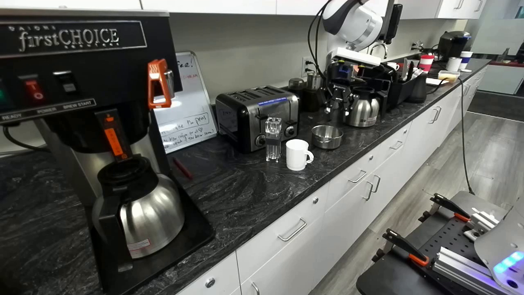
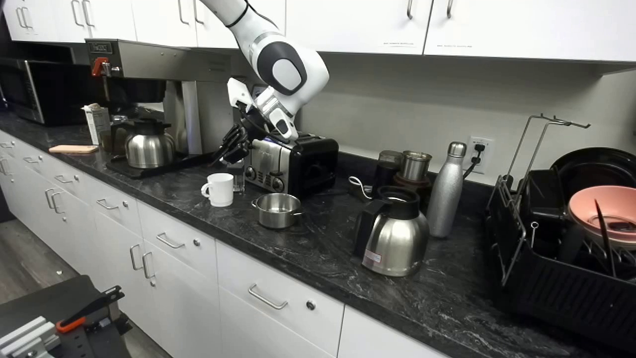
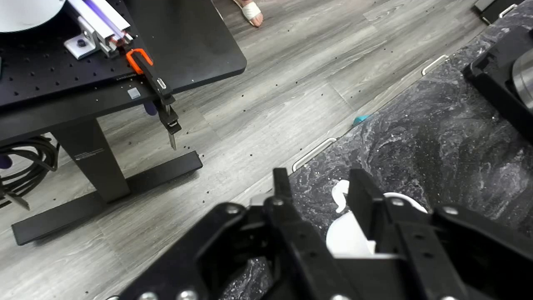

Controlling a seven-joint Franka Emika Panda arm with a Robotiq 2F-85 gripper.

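Note:
My gripper is open above the counter, its two dark fingers apart with no object held between them. Behind and below them in the wrist view, a white mug [image 3: 344, 235] is partly covered by the fingers. The same mug [image 1: 297, 155] stands upright on the dark counter in exterior view 1. Beside it is a clear, tall grinder-like container [image 1: 273, 139], and a small steel pot [image 1: 327, 137] sits on its other side. In exterior view 2 the gripper [image 2: 221, 156] hangs in front of the toaster [image 2: 292, 162], above and behind the mug [image 2: 219, 190].
A coffee maker with a steel carafe [image 1: 152, 216] occupies one end of the counter. Another carafe [image 2: 396, 235], a grey bottle [image 2: 447, 194] and a loaded dish rack [image 2: 560, 286] stand toward the other end. Bare counter [image 1: 236, 187] lies between the coffee maker and the mug.

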